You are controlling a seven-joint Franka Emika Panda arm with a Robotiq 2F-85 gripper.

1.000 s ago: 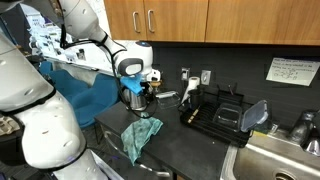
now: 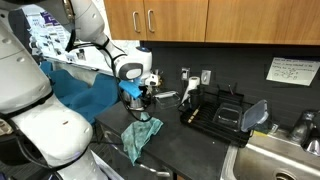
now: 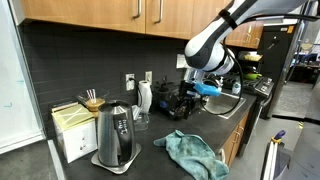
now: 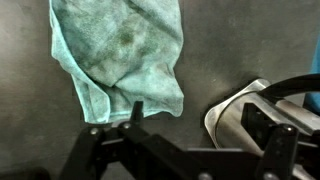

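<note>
A teal cloth [image 2: 141,137] lies crumpled on the dark counter, and the same cloth [image 3: 190,150] spreads near the counter's front edge. Seen from the wrist, the cloth [image 4: 120,55] fills the upper left, with a folded corner reaching down toward one finger. My gripper is open, its fingers wide apart and nothing held between them. It hangs above the counter, over the far end of the cloth in the first exterior view. That view shows the gripper [image 2: 141,104] small and dark, so its exact height is hard to tell.
A steel kettle [image 3: 117,134] on its base stands close to the cloth. Beyond are a clear container, a white paper towel roll [image 3: 145,97] and a black dish rack [image 2: 222,116]. The sink [image 2: 260,160] is at the right. Bare counter [image 2: 195,150] lies between cloth and sink.
The arm's wrist and gripper have come down a little toward the counter. The cloth looks unmoved.
</note>
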